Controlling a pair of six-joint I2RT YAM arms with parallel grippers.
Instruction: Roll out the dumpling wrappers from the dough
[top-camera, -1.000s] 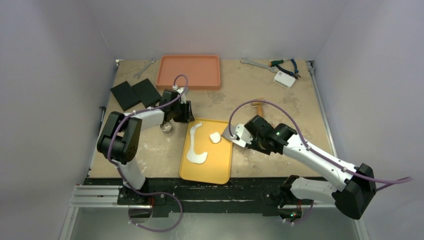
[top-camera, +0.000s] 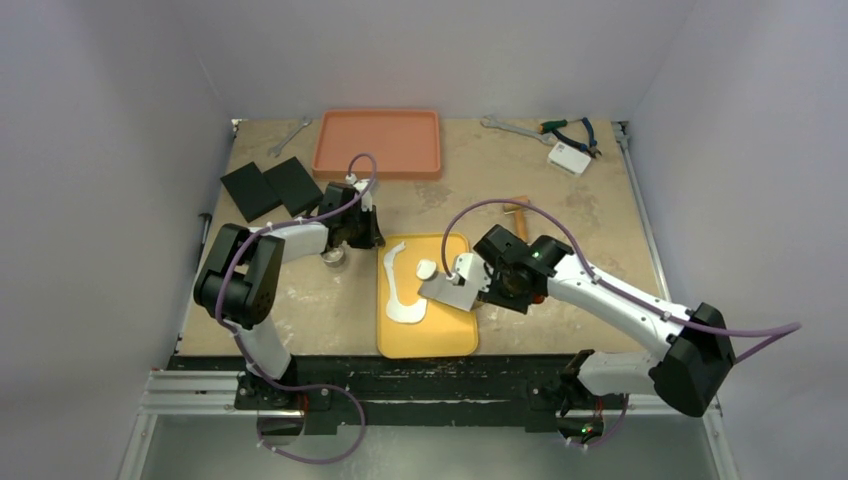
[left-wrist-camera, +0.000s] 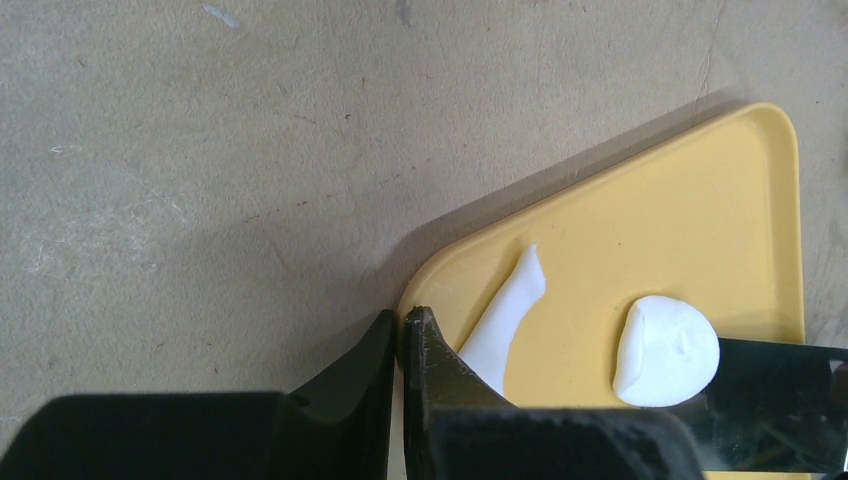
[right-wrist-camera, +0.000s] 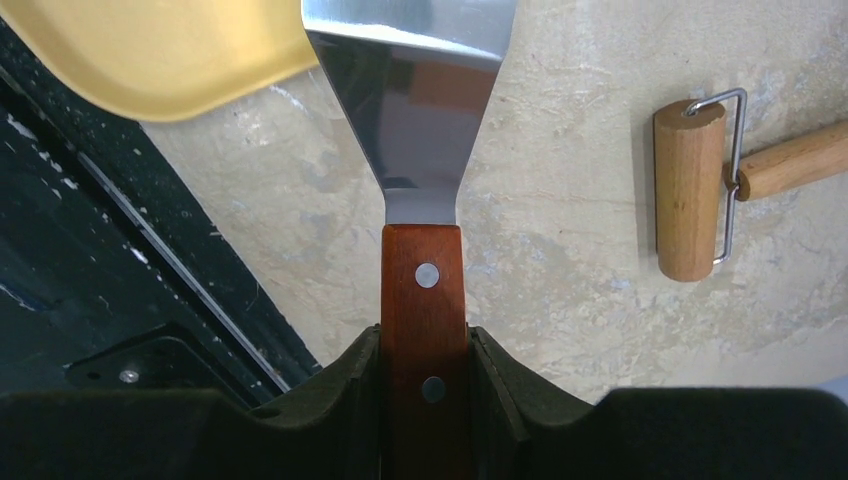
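A yellow tray (top-camera: 430, 335) holds a long white dough strip with a wide end (top-camera: 405, 308) and a thicker round dough piece (left-wrist-camera: 665, 350). My left gripper is shut at the tray's top-left corner, its fingertips against the rim. My right gripper is shut on the wooden handle of a steel scraper (right-wrist-camera: 420, 120), whose blade reaches over the tray's right side, beside the round piece. A wooden roller (right-wrist-camera: 687, 200) lies on the table right of the tray.
An orange tray (top-camera: 376, 140) stands at the back, with black plates (top-camera: 255, 190), a wrench and a metal cup (top-camera: 334, 256) on the left. Pliers, another wrench and a white box (top-camera: 569, 158) lie at the back right. The table's right side is otherwise clear.
My right gripper has moved left with the scraper, its blade further over the tray. The tray's front end has shifted right and toward the back. The left arm is nearly still.
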